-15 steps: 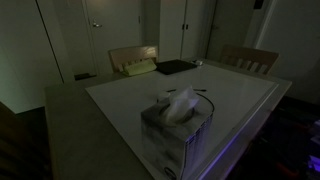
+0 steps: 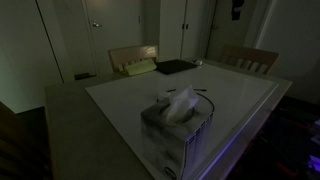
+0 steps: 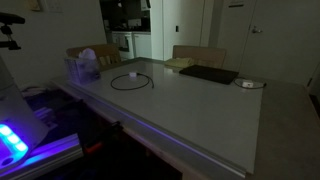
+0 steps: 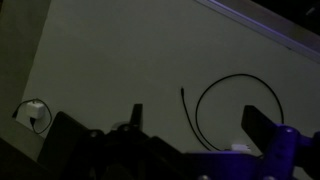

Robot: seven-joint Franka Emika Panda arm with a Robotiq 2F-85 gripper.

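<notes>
My gripper stands open above the white table (image 4: 130, 60), with nothing seen between its fingers. In exterior view 1 a small dark part of the gripper (image 2: 237, 12) shows at the top right, high over the table's far side. A thin black cable (image 4: 228, 76) lies in a loose loop on the tabletop, below and to the right in the wrist view. Beside the loop sits a small white piece (image 4: 240, 147), partly hidden by the gripper. A white adapter (image 4: 35, 110) with a dark cord rests near the table's edge at left.
A tissue box (image 2: 172, 140) with a tissue sticking up occupies one table corner. Along the opposite side lie a flat black object (image 3: 208, 74) and a yellowish cloth (image 3: 178, 64). Chairs (image 2: 250, 58) stand close to the table. Much of the white top is bare.
In exterior view 1 the dark gripper part has come in from the upper right edge, moving left and slightly down. Objects on the table look unmoved.
</notes>
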